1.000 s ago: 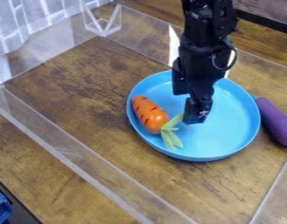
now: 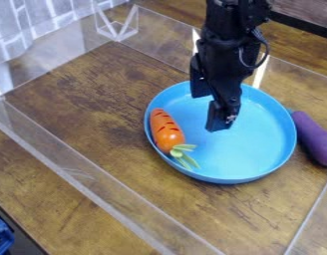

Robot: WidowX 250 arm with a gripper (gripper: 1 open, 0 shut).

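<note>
A blue plate [image 2: 246, 159] rests on the wooden table, holding an orange toy carrot [image 2: 166, 129] with pale green leaves at its left side. Over the back of the plate hangs my black gripper [image 2: 210, 105], pointing down and open, with nothing seen between its fingers. It is apart from the carrot, up and to its right. A purple toy eggplant [image 2: 313, 139] lies just off the plate's right edge.
Bare wooden table [image 2: 73, 100] fills the left side. Clear walls border the area. A dark blue object [image 2: 1, 237] is at the lower left corner.
My gripper has moved up the view, away from the carrot. The carrot now sits farther left on the plate than a second ago, its leaves turned downward.
</note>
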